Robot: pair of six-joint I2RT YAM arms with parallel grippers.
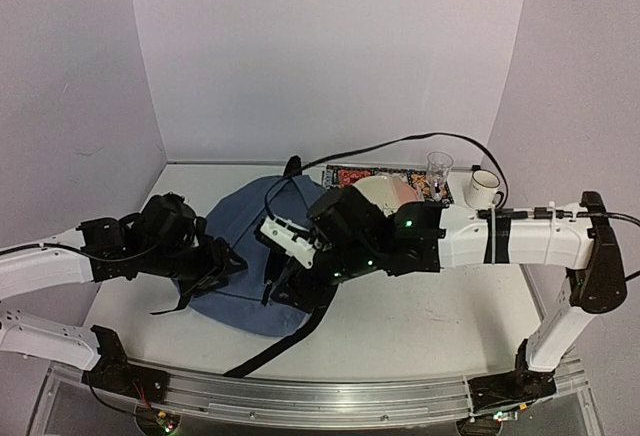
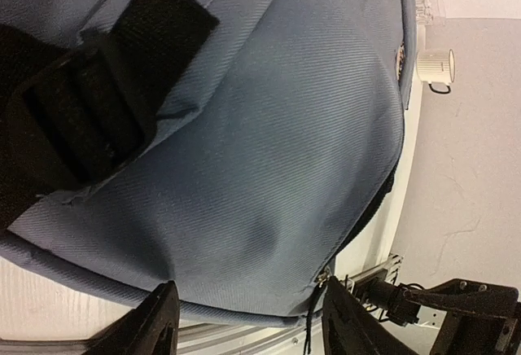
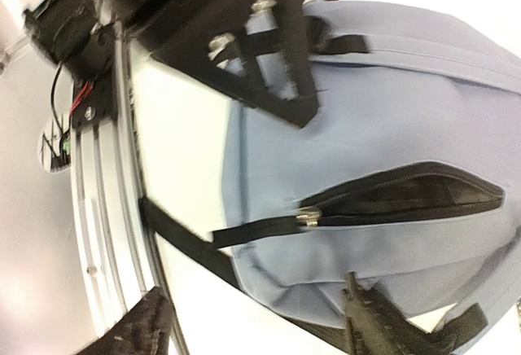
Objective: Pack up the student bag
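The blue backpack (image 1: 240, 301) lies flat at the left of the table. In the right wrist view a zipped pocket (image 3: 407, 196) gapes partway, showing a dark inside, with the zipper pull (image 3: 308, 217) and its black cord at one end. My left gripper is over the bag's left part, open, its fingers (image 2: 159, 322) well apart; a zipper pull (image 2: 323, 276) shows beyond its right finger. Over the bag's right part my right gripper is also open, with nothing held between its fingers. Both arms hide parts of the bag from above.
Behind the right arm are a dark patterned item (image 1: 350, 174), a pale rounded item (image 1: 382, 192), a clear glass (image 1: 439, 171) and a white mug (image 1: 482, 190). A black strap (image 1: 265, 356) trails to the front edge. The right front table is clear.
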